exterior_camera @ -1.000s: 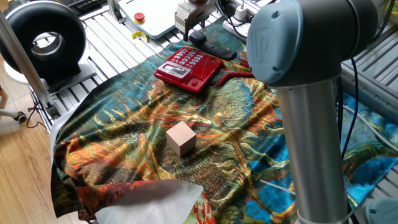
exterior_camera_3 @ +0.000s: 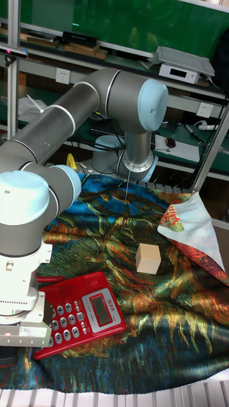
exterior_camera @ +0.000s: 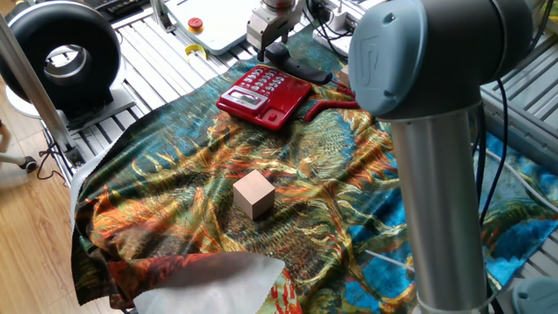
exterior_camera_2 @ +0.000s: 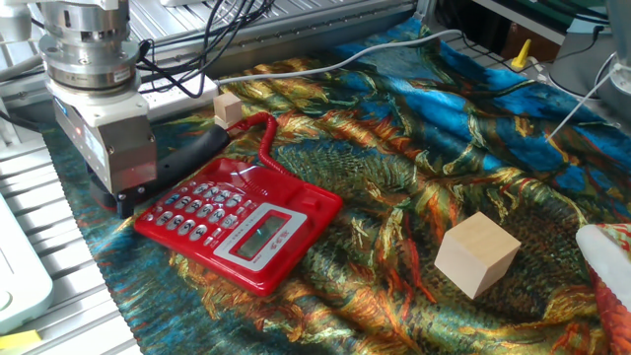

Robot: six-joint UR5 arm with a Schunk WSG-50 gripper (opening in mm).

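A red desk telephone with grey keys and a small display lies on the patterned cloth. Its black handset is off the base, lying along the keypad end, with the coiled red cord running from it. My gripper points down over the handset's near end in exterior view 2. In exterior view 1 the gripper appears at the top, beside the handset. Its fingers are small and dark against the black handset, so whether they grip it is unclear. Exterior view 3 hides the handset mostly behind the arm.
A large wooden cube sits alone on the cloth, well away from the phone. A smaller wooden block stands near the handset's far end. Cables lie behind it. One cloth corner is folded over, showing white.
The gripper has shifted only very slightly at the top of exterior view 1. Phone, handset and large cube stay where they were.
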